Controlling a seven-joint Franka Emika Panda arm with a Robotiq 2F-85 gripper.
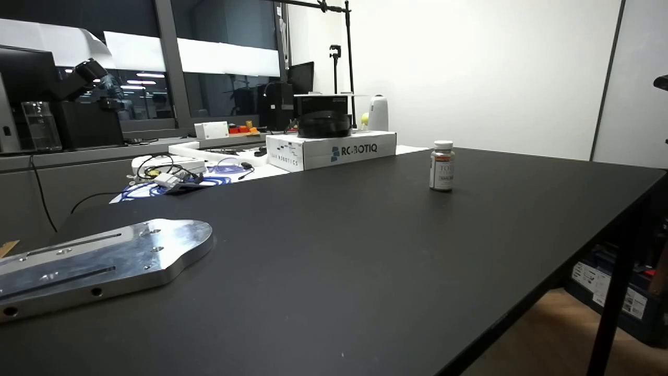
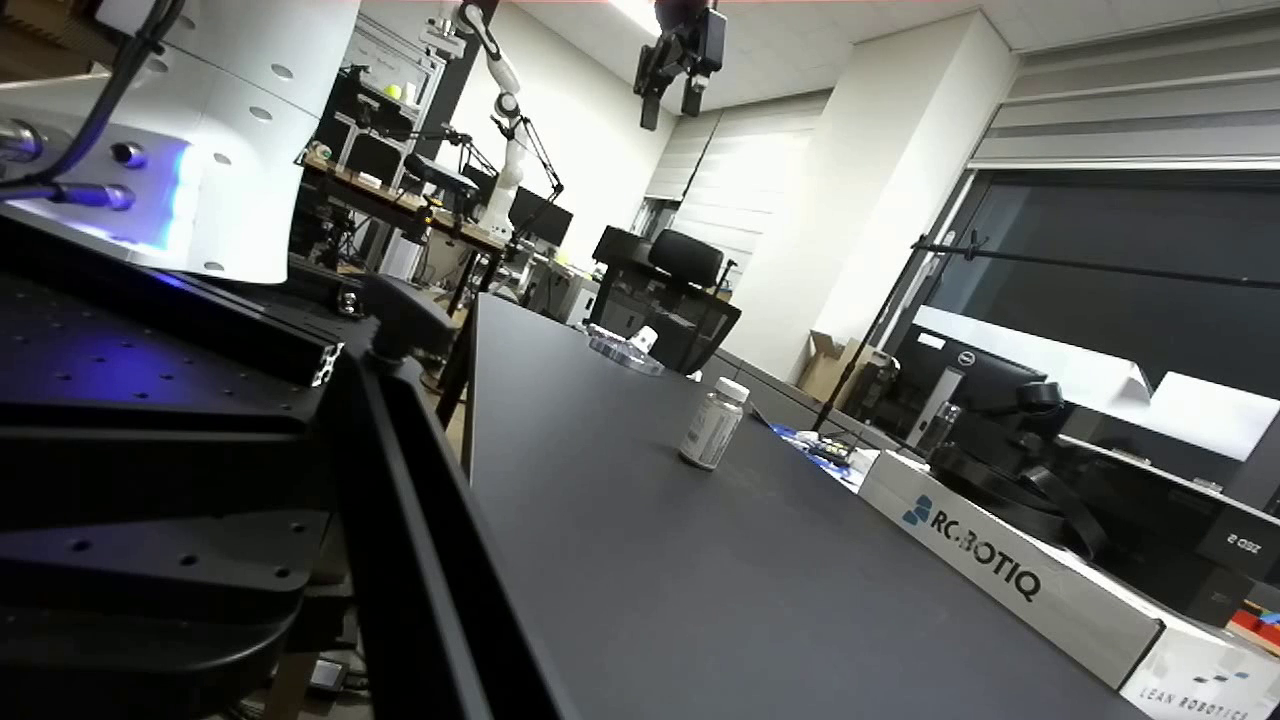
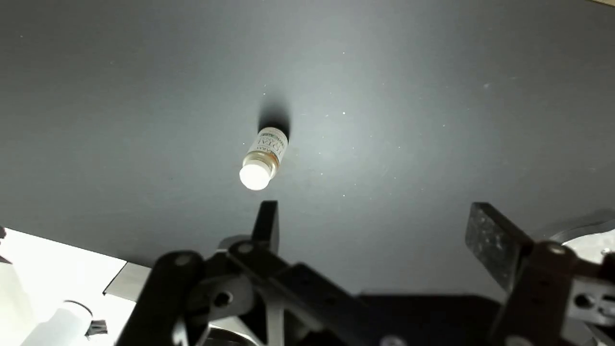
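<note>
A small pill bottle [image 1: 441, 168] with a white cap and a pale label stands upright on the dark table [image 1: 300, 275]. Exterior view 2 has the same bottle [image 2: 714, 425] near the table's middle. My gripper [image 2: 674, 106] hangs high above the table there, well away from the bottle. In the wrist view the fingers are spread wide, with only bare table visible between the fingertips of the gripper. The bottle [image 3: 268, 150] appears beyond the left finger, outside the gap and untouched. Exterior view 1 does not show the gripper.
A silver metal plate [image 1: 112, 257] lies at the table's near left in exterior view 1. Along the far side sits a white Robotiq box [image 1: 338, 150], with cables [image 1: 169, 178] nearby. Around the bottle the tabletop is clear.
</note>
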